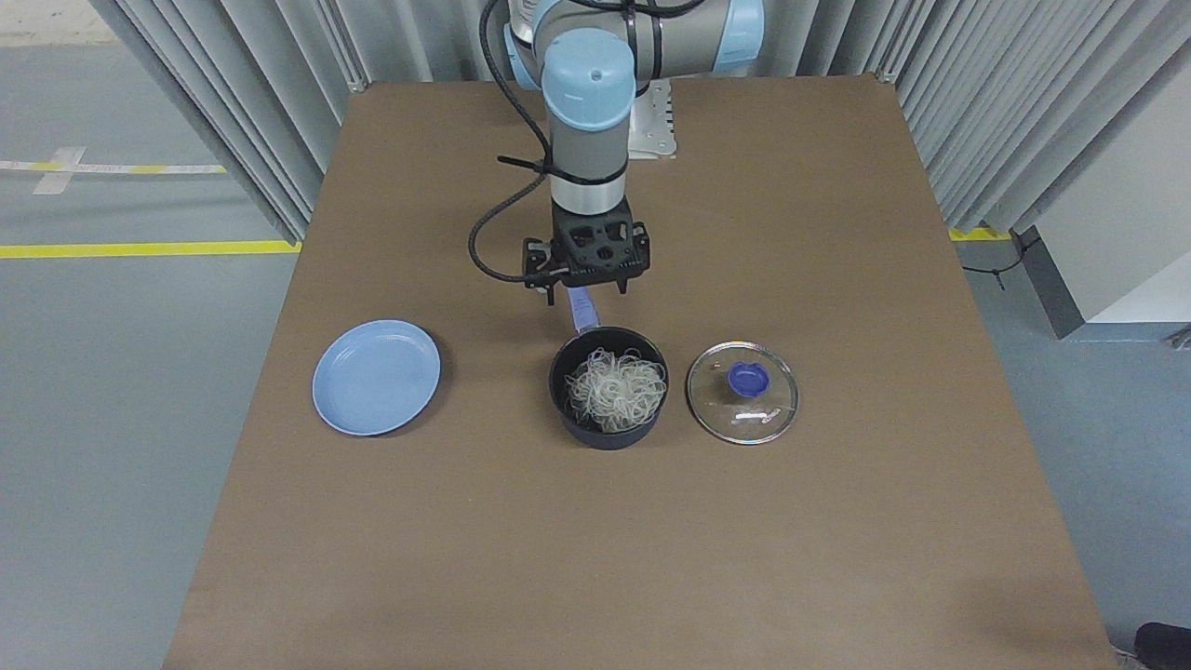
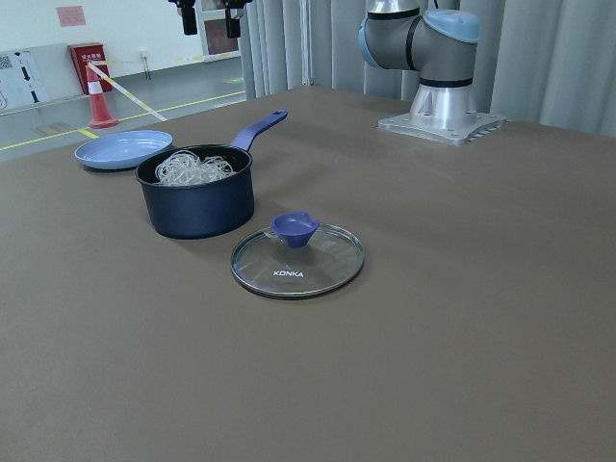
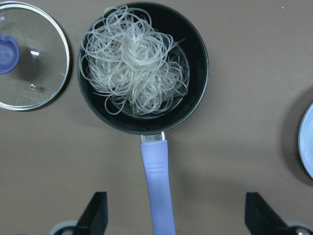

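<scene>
A dark pot with a lavender handle holds a heap of white noodle-like strands. My gripper hangs above the handle, open and empty, its two black fingers wide apart in the wrist view. A glass lid with a blue knob lies on the table beside the pot, on the right in the front view. A light blue plate sits on the other side of the pot.
The brown table is bare in its front part and along both sides. The arm's base stands at the back, before grey curtains.
</scene>
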